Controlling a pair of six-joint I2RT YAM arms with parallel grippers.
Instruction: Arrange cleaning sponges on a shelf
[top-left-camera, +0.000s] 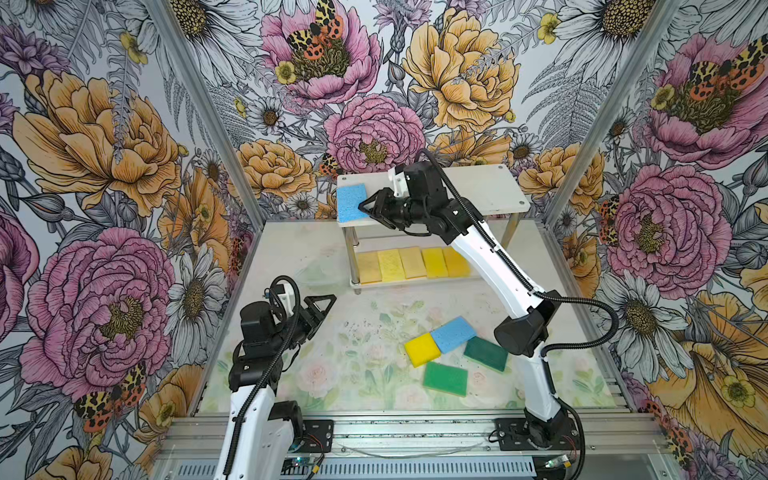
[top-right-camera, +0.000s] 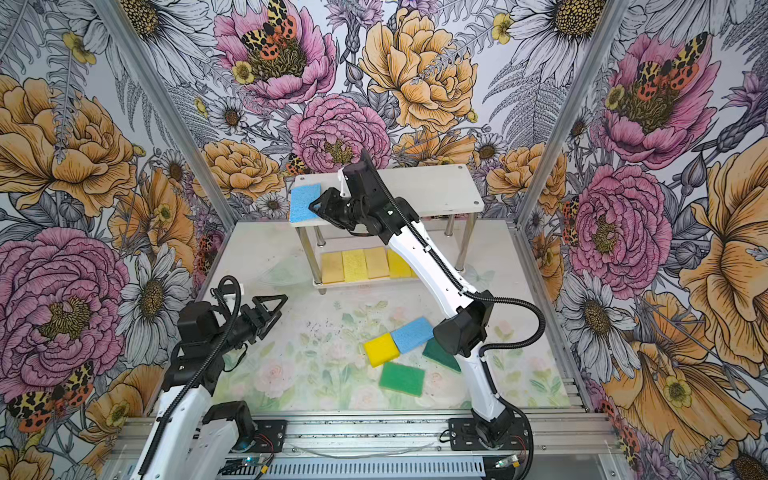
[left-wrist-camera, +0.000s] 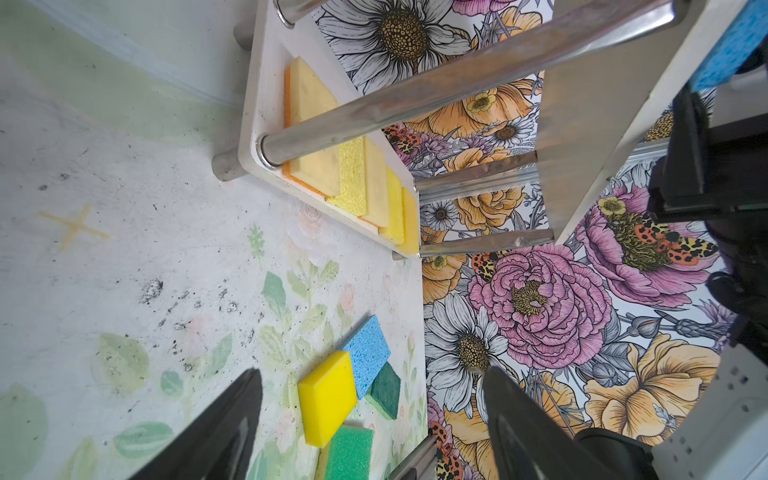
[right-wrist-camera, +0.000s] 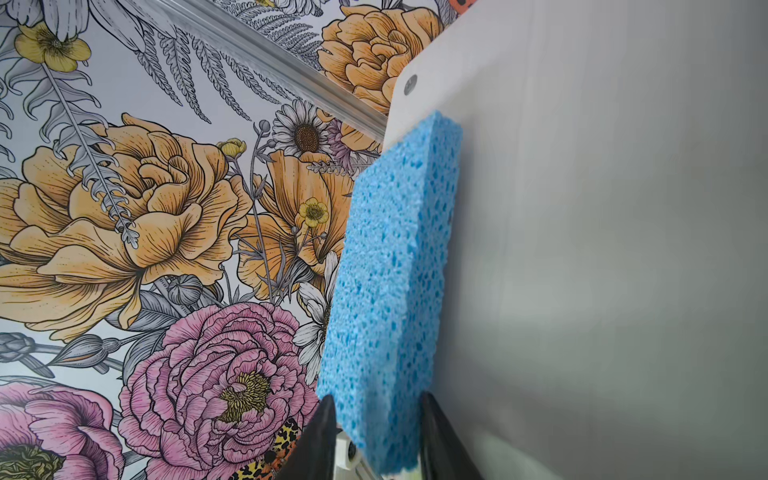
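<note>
A blue sponge (top-left-camera: 352, 202) lies flat at the left end of the shelf's white top board (top-left-camera: 480, 188). My right gripper is open around that sponge's near corner, its fingers (right-wrist-camera: 318, 444) spread wider than the corner between them. Loose on the table are a yellow sponge (top-left-camera: 422, 349), a second blue sponge (top-left-camera: 453, 334), a green sponge (top-left-camera: 445, 379) and a dark green one (top-left-camera: 485, 353). My left gripper stands open and empty over the table's left side.
Several yellow and tan sponges (top-left-camera: 389, 265) fill a row on the lower board (left-wrist-camera: 257, 120). Metal posts (left-wrist-camera: 448, 84) hold the shelf up. To the right of the blue sponge, the top board is bare; the right arm (top-left-camera: 504, 268) reaches across in front of it.
</note>
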